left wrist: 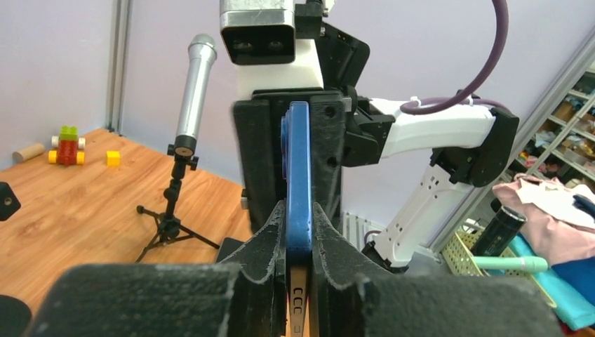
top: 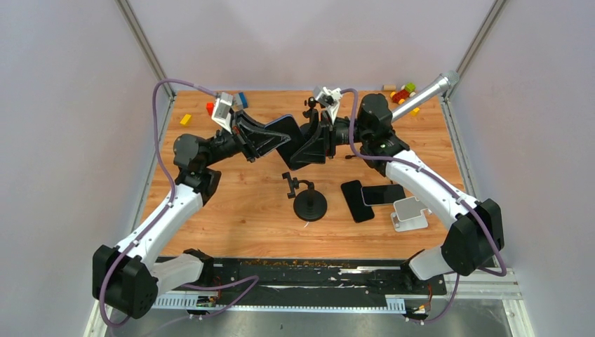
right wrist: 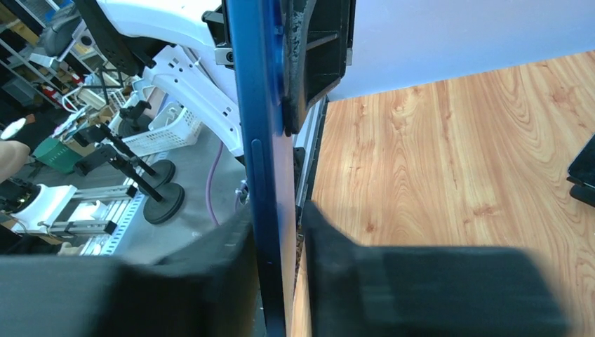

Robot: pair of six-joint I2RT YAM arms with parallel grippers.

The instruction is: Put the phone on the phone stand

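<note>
The blue-edged phone point(top: 286, 129) is held up above the table between both arms. My left gripper point(top: 276, 140) is shut on one end of it; in the left wrist view, the fingers pinch the phone's lower part point(left wrist: 299, 175). My right gripper point(top: 306, 149) surrounds the other end. Its blurred fingers stand slightly apart, and a narrow gap shows beside the phone point(right wrist: 261, 175) in the right wrist view. Below on the table are a white stand point(top: 410, 213) at the right and a black round-based holder point(top: 310, 203) nearer the middle.
Two dark phones lie left of the white stand, one upright point(top: 357, 201) and one sideways point(top: 383, 194). A silver microphone on a tripod stands at the back right. Toy blocks point(top: 403, 94) sit along the back edge. The table's left front is clear.
</note>
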